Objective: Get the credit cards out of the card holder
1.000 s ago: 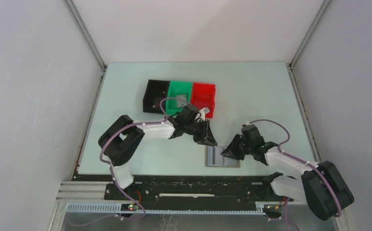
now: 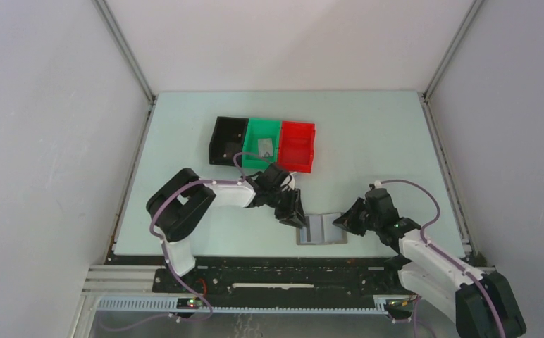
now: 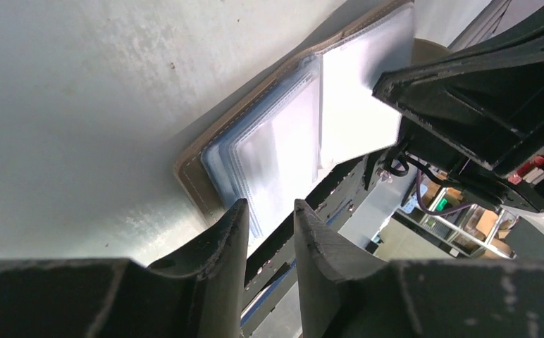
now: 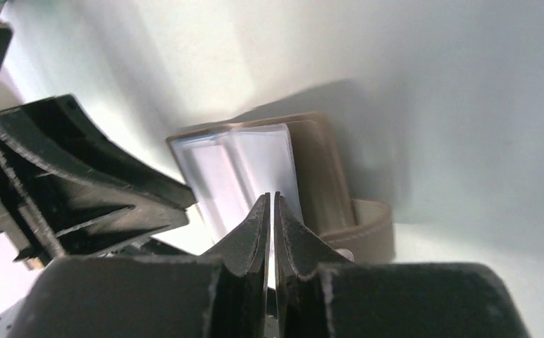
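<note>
The card holder (image 2: 318, 229) lies open on the table near the front edge, brown backing with clear sleeves (image 3: 276, 155); whether cards sit inside is hard to tell. My left gripper stands open over the holder's left end, nothing seen between its fingers. My right gripper is at the holder's right end, fingertips close together beside a raised clear sleeve (image 4: 266, 155); whether it grips anything there cannot be made out.
A black bin (image 2: 227, 141), a green bin (image 2: 255, 127) with a grey item inside, and a red bin (image 2: 297, 144) stand at the back. The table's right rear is clear.
The right arm has moved rightward along the holder. The left gripper has come down and left onto the holder's left end. The holder has shifted slightly left over the last second.
</note>
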